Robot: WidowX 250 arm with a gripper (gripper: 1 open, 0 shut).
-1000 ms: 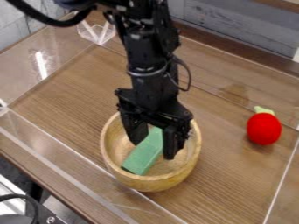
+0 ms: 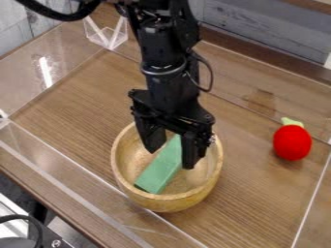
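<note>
A black robot arm comes down from the top centre, its gripper [image 2: 169, 140] open over a round light wooden bowl [image 2: 184, 201], with both fingers reaching down inside the rim. A green rectangular object [image 2: 159, 172] lies on the bowl's floor below the fingers, its upper end partly hidden by the gripper. Nothing shows held between the fingers.
A red round vegetable [image 2: 292, 144] with a pale green top lies on the wooden table [image 2: 72, 107] to the right. A white holder [image 2: 105, 29] stands at the back left. The table's left is clear; cables show at the lower left edge.
The gripper has risen slightly and moved back, away from the bowl's front, uncovering more of the green object. The bowl and red vegetable look unmoved.
</note>
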